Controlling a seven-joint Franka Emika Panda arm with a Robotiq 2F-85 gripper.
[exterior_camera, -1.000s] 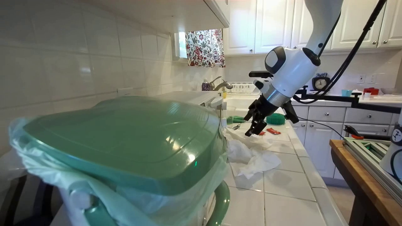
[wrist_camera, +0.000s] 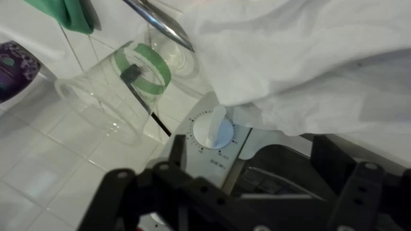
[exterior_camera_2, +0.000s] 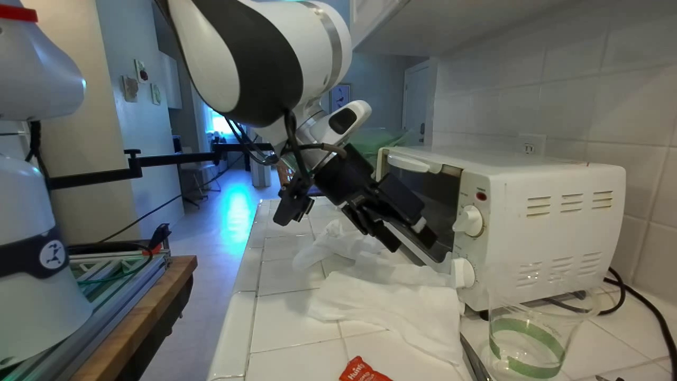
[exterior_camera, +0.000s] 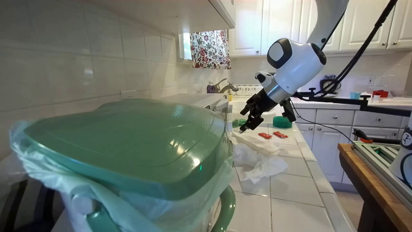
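My gripper (exterior_camera_2: 409, 240) is open in front of the white toaster oven (exterior_camera_2: 552, 209), tilted down toward its dark front. In the wrist view the gripper has its two black fingers spread wide, with no object held between them. The oven's dial (wrist_camera: 214, 129) shows ahead of the left finger, and dark glass lies below the gap. Crumpled white cloth (wrist_camera: 308, 65) is spread beyond the fingertips. From exterior view 1 the gripper (exterior_camera: 244, 120) is seen above the counter, past the green-lidded bin (exterior_camera: 127, 143), which hides most of the oven.
A clear cup with a green band (exterior_camera_2: 527, 346) stands beside the oven, near a metal utensil (wrist_camera: 161, 23). Red packets (exterior_camera: 280, 134) and a green round item (exterior_camera: 282, 122) lie farther along. Tiled counter (exterior_camera: 297, 193) is clear at the near right.
The arm has moved left and slightly up in exterior view 1, bringing the gripper closer to the oven. It now covers part of a green cloth, and both red packets show more fully.
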